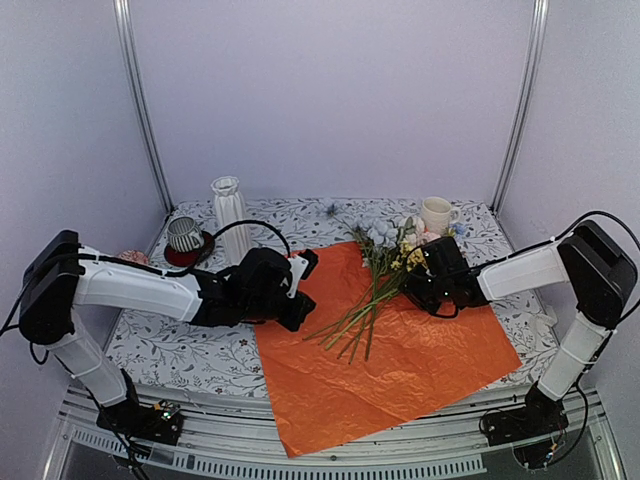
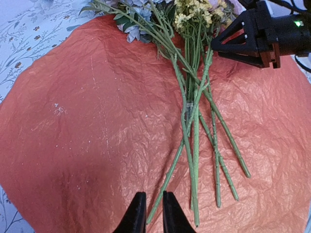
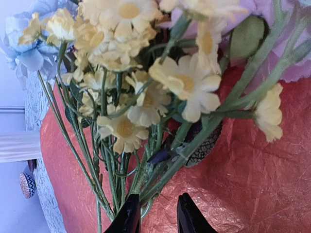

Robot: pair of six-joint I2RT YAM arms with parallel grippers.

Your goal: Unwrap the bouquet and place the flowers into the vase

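Observation:
A bunch of long-stemmed flowers (image 1: pixel 385 250) lies on orange paper (image 1: pixel 400 390), blooms toward the back, stems (image 2: pixel 194 150) toward the front. A white vase (image 1: pixel 232 218) stands at the back left. My left gripper is over the paper left of the stems, fingers part open with nothing visible between them. My right gripper is among the upper stems just below the yellow daisies, fingers apart; it also shows at the upper right of the left wrist view.
A white mug (image 1: pixel 437 213) stands behind the blooms. A striped cup (image 1: pixel 184 233) on a dark red saucer sits at the back left. The front of the paper is clear and hangs over the table's edge.

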